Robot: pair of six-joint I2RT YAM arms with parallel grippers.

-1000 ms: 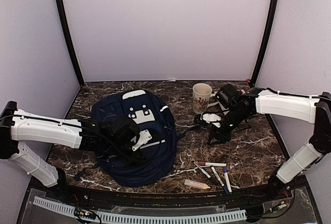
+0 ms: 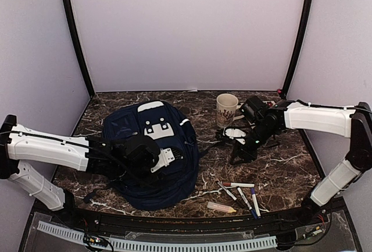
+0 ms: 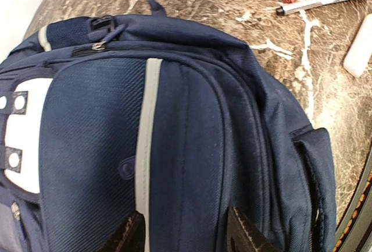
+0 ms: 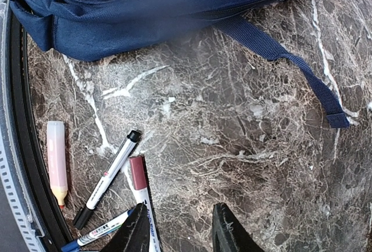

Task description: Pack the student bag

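Observation:
The navy school bag [image 2: 165, 115] lies on its back on the left of the marbled table. Over its lower front hangs my left gripper [image 2: 156, 183], open. In the left wrist view its fingertips [image 3: 135, 220] stand apart above the bag's front, near a grey strip [image 3: 147, 118], with nothing held between them. To the bag's right, my right gripper [image 2: 237, 160] is open above bare table. Loose pens lie at the front: a red-capped marker [image 4: 138, 173], a black-capped marker [image 4: 110, 173], a blue-capped marker [image 4: 104, 227] and a pink highlighter [image 4: 57, 159].
A patterned white cup [image 2: 225, 112] stands at the back, left of my right arm. Some items behind that arm are mostly hidden. A bag strap [image 4: 302, 66] trails onto the table. Bare table lies between the bag and the right gripper.
My left gripper has shifted slightly over the bag's lower front, up and right. The right arm has shifted slightly left; the cup and pens look unmoved.

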